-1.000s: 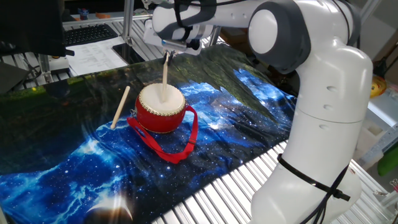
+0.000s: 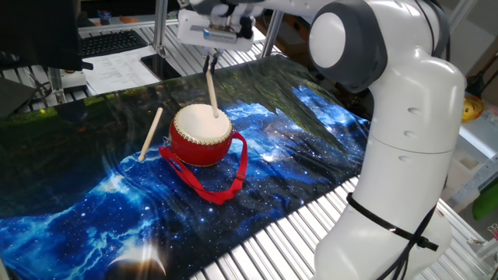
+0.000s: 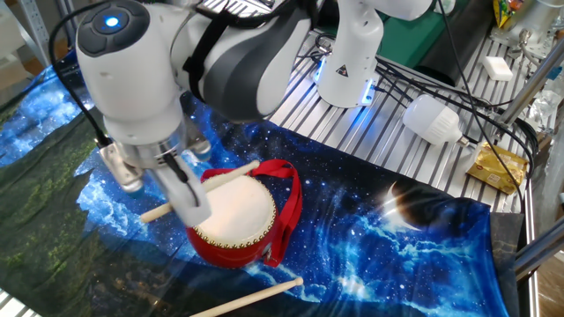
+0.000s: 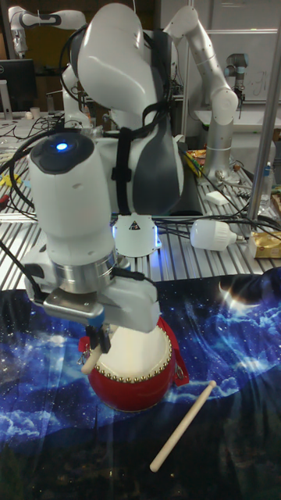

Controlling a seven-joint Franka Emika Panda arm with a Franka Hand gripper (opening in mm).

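Note:
A red drum (image 2: 204,145) with a pale head and gold studded rim stands upright on the cloth, its red strap (image 2: 226,193) looped beside it. My gripper (image 2: 210,64) is shut on one end of a wooden drumstick (image 2: 212,95), whose free end appears over the drum head; whether it touches cannot be told. In exterior view 2 the hand covers part of this held stick (image 3: 231,175). Dark fingertips (image 4: 104,337) show by the drum's rim in exterior view 3. A second drumstick (image 2: 151,134) lies on the cloth, apart from the drum.
The galaxy-print cloth (image 2: 85,225) has clear room around the drum. Beyond its edge, on the slatted metal table, are a white bulb (image 3: 432,120) and a yellow box (image 3: 496,167). A keyboard (image 2: 113,43) and papers (image 2: 117,71) lie at the back.
My gripper has risen slightly and tilted, still holding the stick. The stick's free end has shifted right and up in exterior view 1. Drum and second stick have stayed put.

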